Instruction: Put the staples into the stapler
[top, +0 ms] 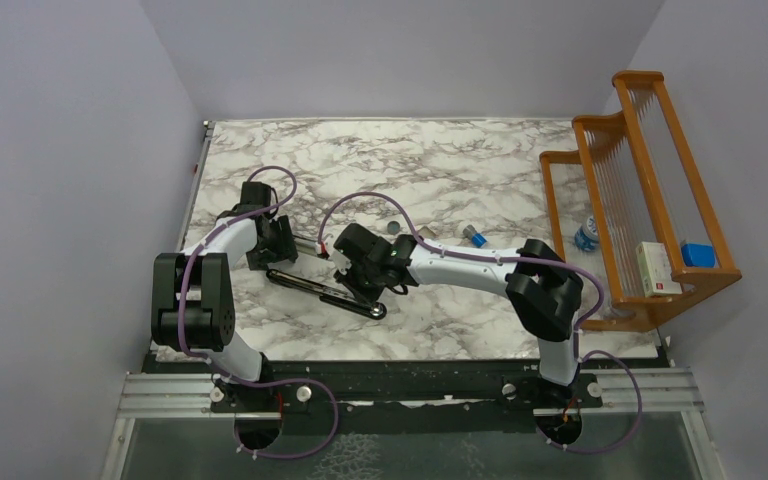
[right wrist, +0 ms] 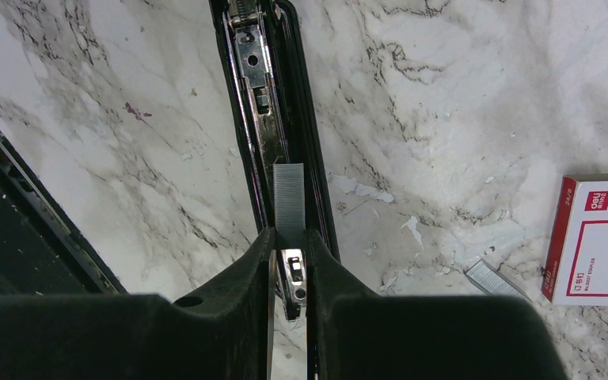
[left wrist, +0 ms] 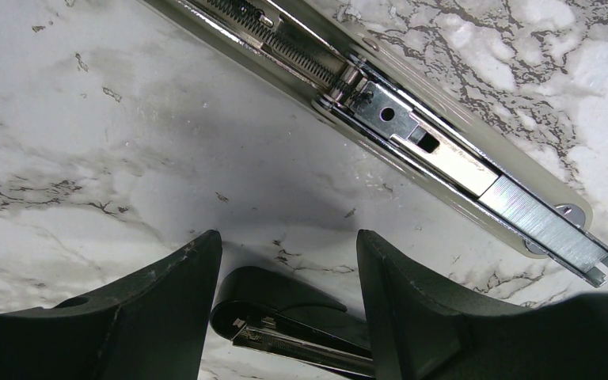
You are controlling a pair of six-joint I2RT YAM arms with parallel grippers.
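A black stapler (top: 300,283) lies opened out flat on the marble table, its metal channel (right wrist: 267,131) bare in the right wrist view. My right gripper is shut on a grey strip of staples (right wrist: 289,198), which lies lengthwise over that channel; whether it rests on the metal I cannot tell. Behind the black stapler is a grey stapler (left wrist: 459,170), also opened, with a staple strip (left wrist: 534,218) in its end. My left gripper is open above the table, fingers apart, nothing held; the black stapler's end shows below between them.
A red and white staple box (right wrist: 598,253) and a loose staple strip (right wrist: 492,279) lie to the right. On the table's right edge stands a wooden rack (top: 590,160) holding a bottle (top: 586,236) and boxes. The back of the table is free.
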